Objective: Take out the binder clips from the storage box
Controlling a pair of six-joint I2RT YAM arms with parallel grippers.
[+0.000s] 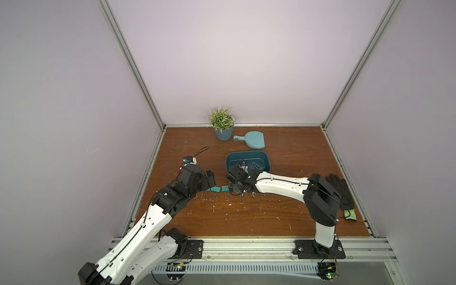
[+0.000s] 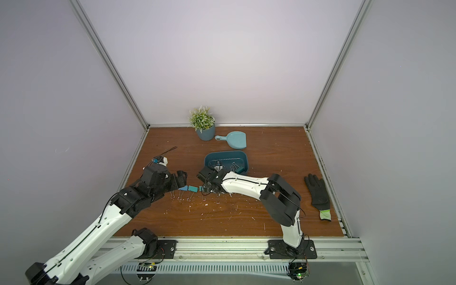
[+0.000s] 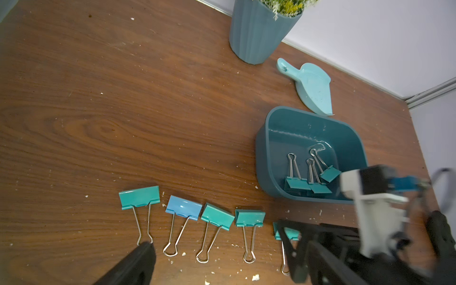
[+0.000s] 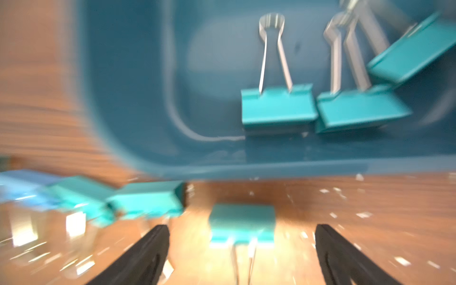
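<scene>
The teal storage box [image 3: 266, 161] holds several binder clips [image 4: 277, 106]. More clips lie in a row on the table before it, mostly teal [image 3: 140, 197], one blue [image 3: 182, 206]. My right gripper is open just outside the box's front wall, a teal clip [image 4: 242, 223] lying between its fingers in the view, not visibly gripped; its wrist view is blurred. My left gripper, with open fingers [image 3: 130, 270] at the bottom of its wrist view, hangs above the left end of the clip row.
A potted plant [image 1: 223, 130] and a light-blue dustpan [image 1: 253, 139] stand at the back. A dark glove [image 2: 317, 192] lies at the right edge. The table's back left is clear; small scraps litter the front.
</scene>
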